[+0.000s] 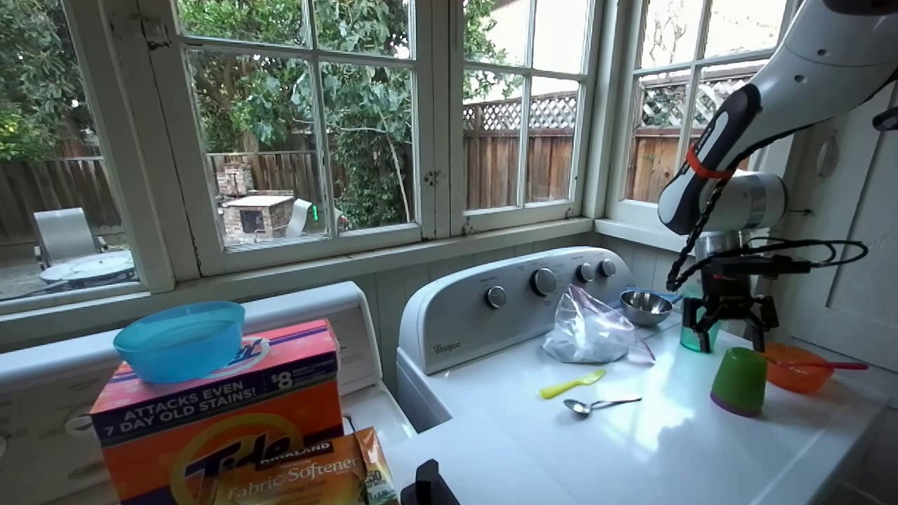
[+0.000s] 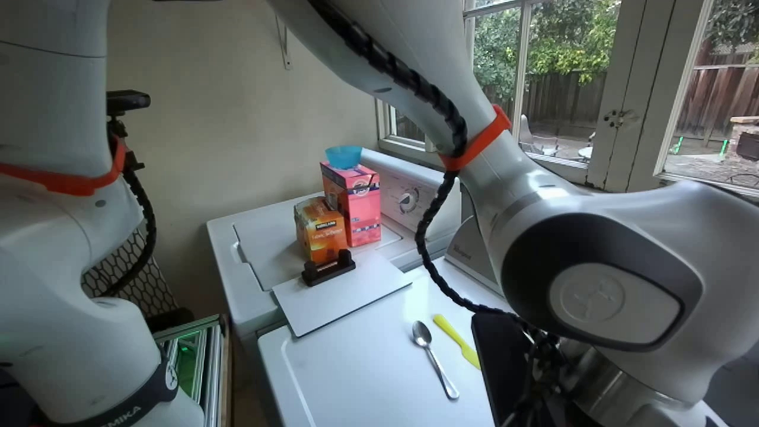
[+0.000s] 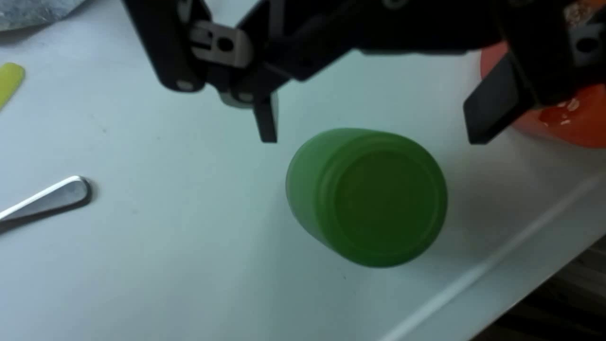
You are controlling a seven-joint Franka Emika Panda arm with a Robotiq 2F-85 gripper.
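Observation:
My gripper is open above the white machine top, its two fingers wide apart with nothing between them. An upside-down green cup (image 3: 389,204) shows just below the gap between the fingers in the wrist view. In exterior view 1 the same green cup (image 1: 739,380) has a purple edge at its base, and my gripper (image 1: 730,337) hangs above and behind it, apart from it. An orange bowl (image 1: 798,370) with a pink-handled utensil (image 1: 829,365) sits right beside the cup. In exterior view 2 the arm hides the gripper and cup.
A teal cup (image 1: 697,335) stands behind the gripper, partly hidden. Near the control panel are a metal bowl (image 1: 646,308) and a plastic bag (image 1: 589,332). A yellow knife (image 1: 572,384) and a spoon (image 1: 599,405) lie on the open middle. The machine's edge (image 3: 511,307) is close to the cup.

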